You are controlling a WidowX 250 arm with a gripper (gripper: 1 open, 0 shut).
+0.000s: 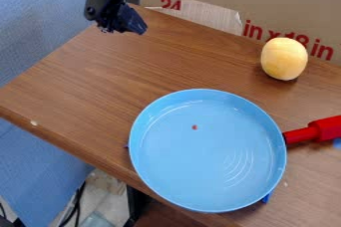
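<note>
The black gripper (115,17) hangs at the top left, above the far left part of the wooden table; whether its fingers are open or shut is hard to tell. A round light blue plate (206,156) fills the front right of the table, with a small red speck on it. A pale yellow round object (284,59) stands at the back right, apart from the plate.
A red object (316,131) lies at the plate's right, with small blue pieces partly hidden nearby. A cardboard box (280,2) backs the table. The table's middle and left are clear. Cables show below the left edge.
</note>
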